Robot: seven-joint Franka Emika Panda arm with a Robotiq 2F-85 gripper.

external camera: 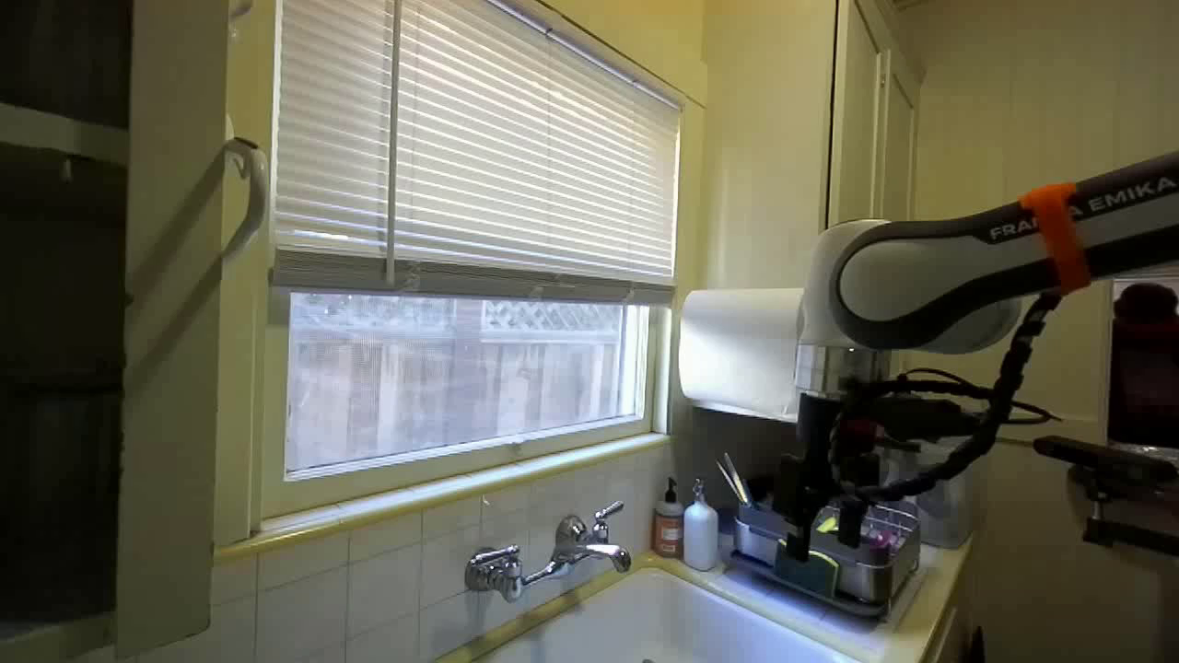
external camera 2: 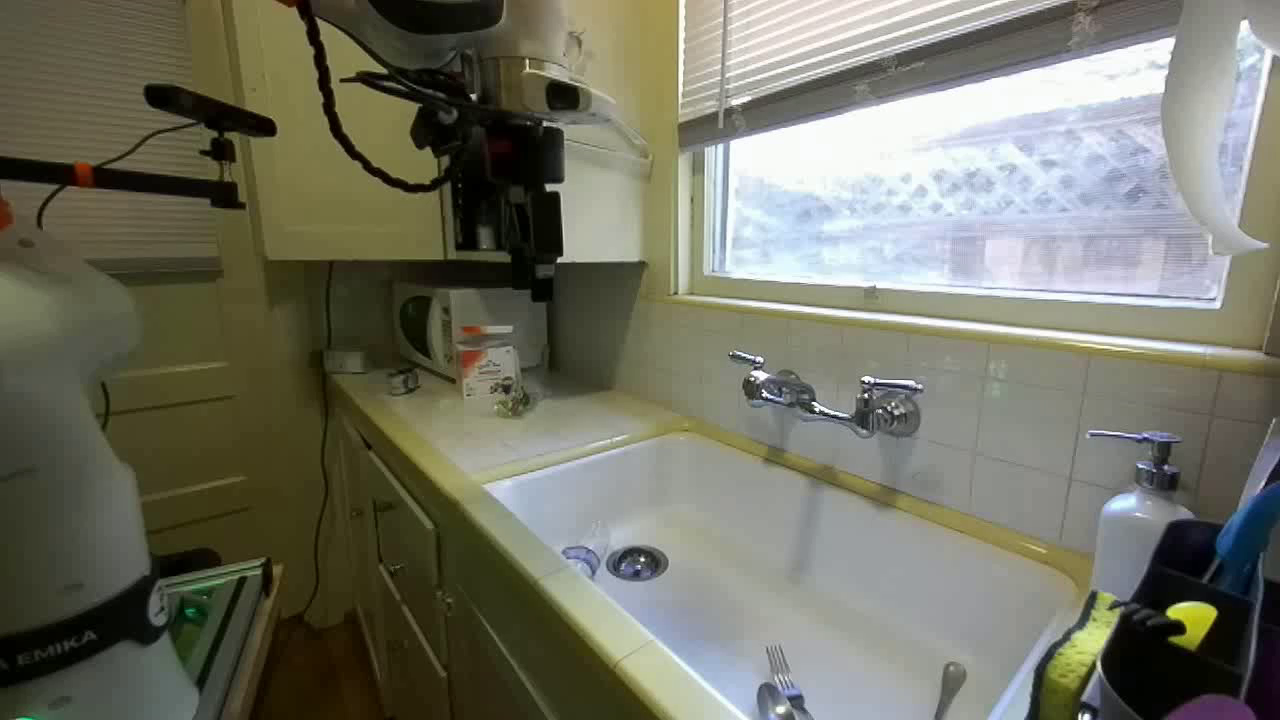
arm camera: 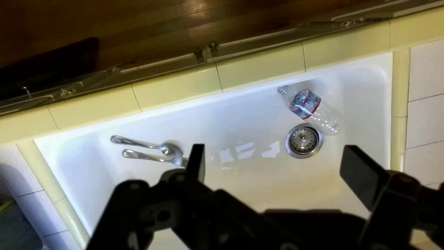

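High over the white sink [arm camera: 249, 183], my gripper hangs open, and its wide-spread fingers have nothing between them. In the wrist view a clear plastic bottle [arm camera: 310, 106] with a red-edged label lies on its side, close to the drain [arm camera: 304, 141]. A spoon [arm camera: 170, 150] and a fork [arm camera: 143, 156] rest side by side at the basin's other end. Exterior view 2 shows the handle of another utensil [external camera 2: 950, 690] nearby. The gripper [external camera 2: 534, 282] is well above the counter there and touches nothing.
A wall faucet [external camera 2: 828, 402] juts over the sink. A dish rack [external camera: 873, 552], soap bottles [external camera: 701, 530] and a paper towel roll [external camera: 741, 344] stand at one end. At the other are a microwave [external camera 2: 468, 318] and a small box [external camera 2: 488, 370]. The mid-basin is clear.
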